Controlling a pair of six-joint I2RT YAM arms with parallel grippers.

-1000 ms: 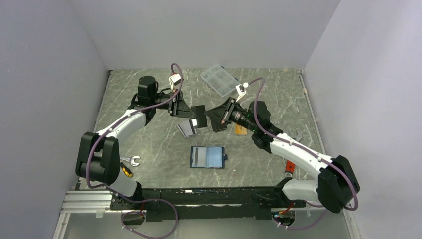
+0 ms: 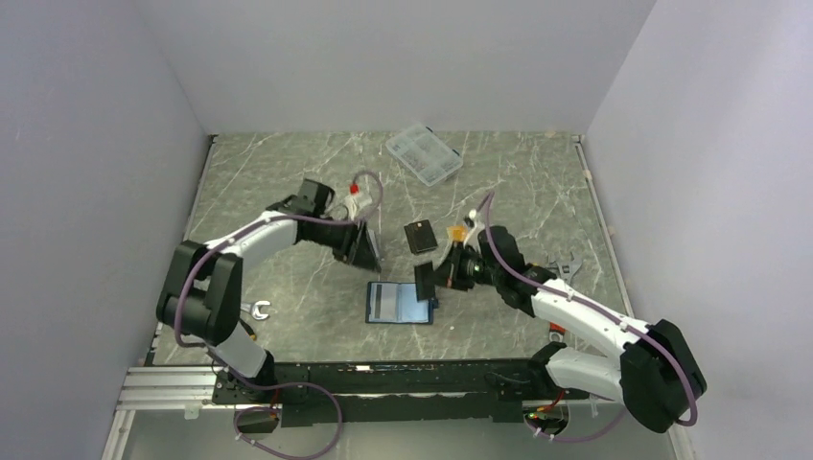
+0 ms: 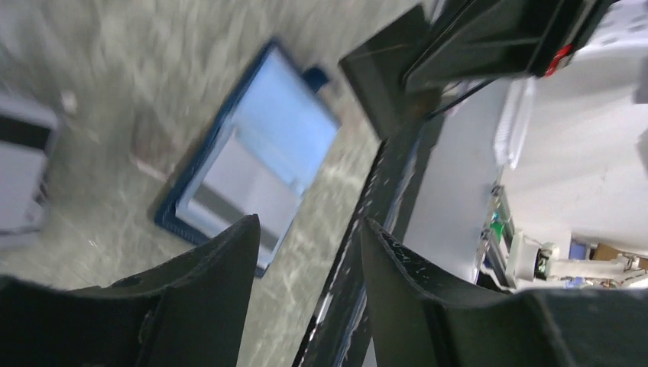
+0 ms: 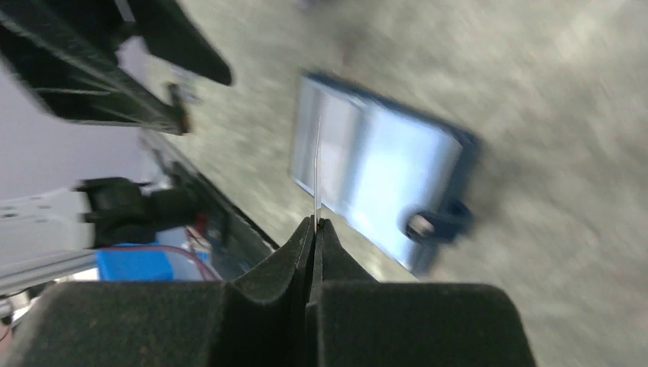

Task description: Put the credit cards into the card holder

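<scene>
The dark card holder point(image 2: 412, 309) lies open near the table's front, its light blue inside facing up; a pale card with a grey stripe point(image 3: 250, 182) shows in its left half. My right gripper point(image 2: 439, 277) is shut on a dark card point(image 2: 424, 282), held over the holder's right side. In the right wrist view that card appears edge-on as a thin line point(image 4: 317, 157) between the fingertips. Up and left of the holder, my left gripper stands open with nothing between its fingers. Pale striped cards point(image 3: 19, 172) lie on the table, mostly hidden from above by the left arm.
Behind the holder lie a black card point(image 2: 420, 237) and an orange card point(image 2: 456, 233). A clear plastic box point(image 2: 424, 155) stands at the back. Wrenches lie toward both sides. Both arms are close together around the holder.
The dark card was between both grippers; my left has let go and moved toward the front and right. My right gripper has brought the card forward, over the holder.
</scene>
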